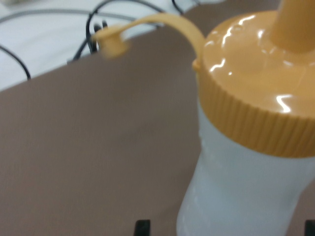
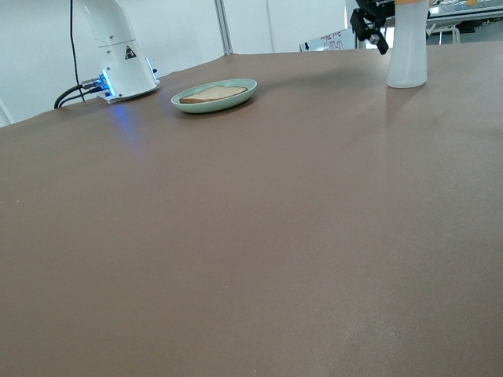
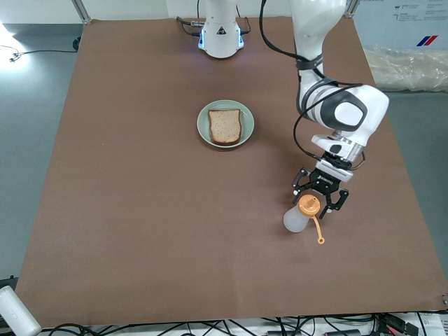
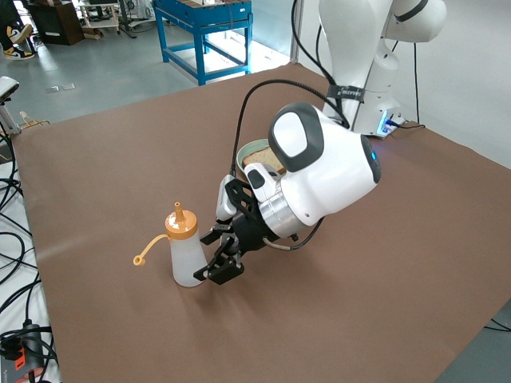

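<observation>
A squeeze bottle (image 3: pixel 297 218) with orange lid and dangling cap stands upright on the brown table, also seen as a white body (image 2: pixel 407 51), an orange-capped bottle (image 4: pixel 188 259) and a large close bottle (image 1: pixel 236 191). My gripper (image 3: pixel 315 203) is just above and behind it in the left view, fingers spread open; in the wrist view both fingertips show at the bottom edge, apart, either side of the bottle. A slice of bread (image 3: pixel 225 126) lies on a pale green plate (image 3: pixel 243 135), farther back on the table.
The brown tabletop (image 3: pixel 154 210) is clear to the left and front. A white robot base (image 3: pixel 220 38) stands at the back. Cables lie beyond the table's edge.
</observation>
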